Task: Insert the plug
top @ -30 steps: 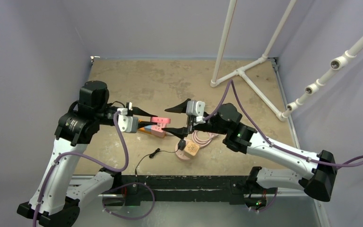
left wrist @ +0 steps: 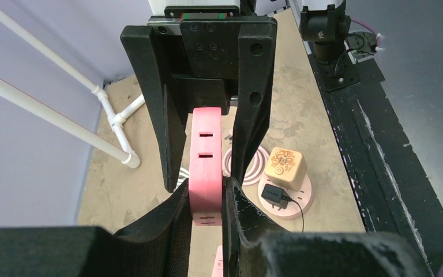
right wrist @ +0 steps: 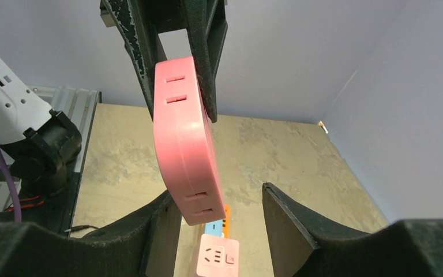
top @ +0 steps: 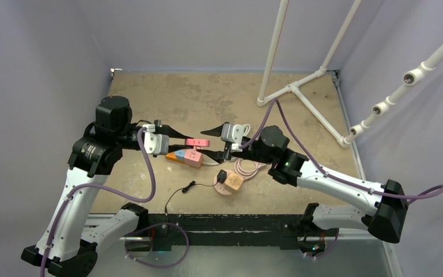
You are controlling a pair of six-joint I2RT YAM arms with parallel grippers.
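Note:
A pink socket block is held in the air by my left gripper, which is shut on it; it fills the middle of the left wrist view, slotted face showing, and of the right wrist view. My right gripper faces it from the right, open, its two fingers either side of the block's near end with a gap visible on at least one side.
On the table below lie an orange, blue and pink power strip, a coiled pale cable, a beige cube on a round pink base with a black adapter. White pipes stand at the back right.
The held block has shifted slightly up and right and turned a little. My right gripper has moved a little toward it, leftward.

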